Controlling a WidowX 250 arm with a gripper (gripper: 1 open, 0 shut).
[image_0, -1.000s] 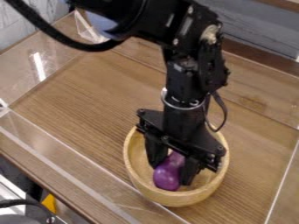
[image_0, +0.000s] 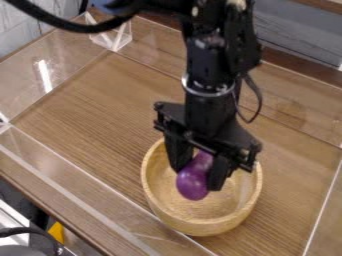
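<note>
A black robot gripper (image_0: 201, 153) reaches down from the top into a tan bowl (image_0: 214, 218) near the front centre. A purple object (image_0: 193, 180) is between or just below its fingertips, raised toward the bowl's back half. Whether the fingers grip it is hard to make out.
The wooden table (image_0: 80, 120) is clear on the left and right of the bowl. A raised edge runs along the back, and a clear plastic piece (image_0: 110, 30) stands at the back left.
The gripper has risen and moved slightly back. The purple object has moved up with it, away from its lower place in the bowl.
</note>
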